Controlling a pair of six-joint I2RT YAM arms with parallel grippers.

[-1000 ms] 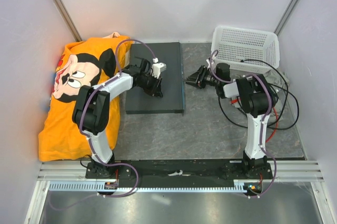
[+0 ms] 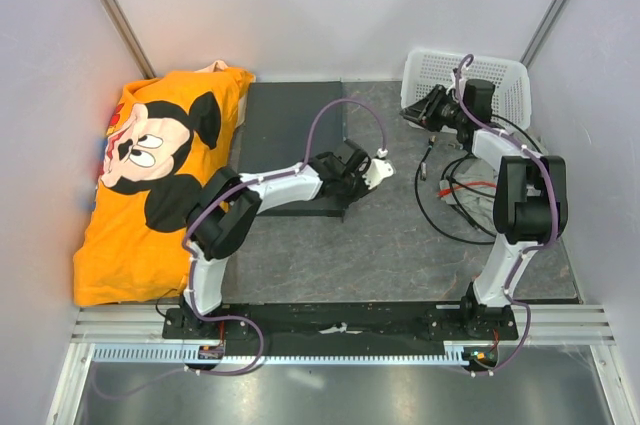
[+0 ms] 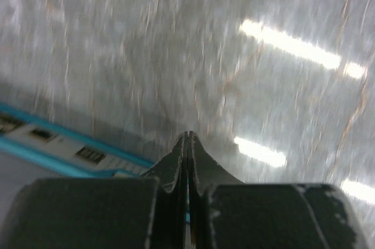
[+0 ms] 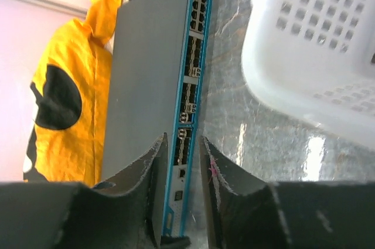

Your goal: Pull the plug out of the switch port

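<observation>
The dark switch (image 2: 290, 110) lies on the grey worktop, its blue-edged port face (image 4: 187, 79) along its right side in the right wrist view; small metal modules sit in several ports. My left gripper (image 2: 362, 195) is over the switch's front right corner; in the left wrist view its fingertips (image 3: 179, 158) meet, with nothing between them, above bare worktop beside the blue edge. My right gripper (image 2: 426, 113) hangs by the white basket, its fingers (image 4: 153, 184) apart with nothing seen between them, facing the port face.
An orange cloth (image 2: 150, 235) covers the left side. A white basket (image 2: 425, 70) stands at the back right. Black and red cables (image 2: 470, 239) lie at the right. The front middle of the worktop is clear.
My left gripper has moved rightward and forward to the switch's right edge. My right gripper has moved back and right, away from the switch toward the basket.
</observation>
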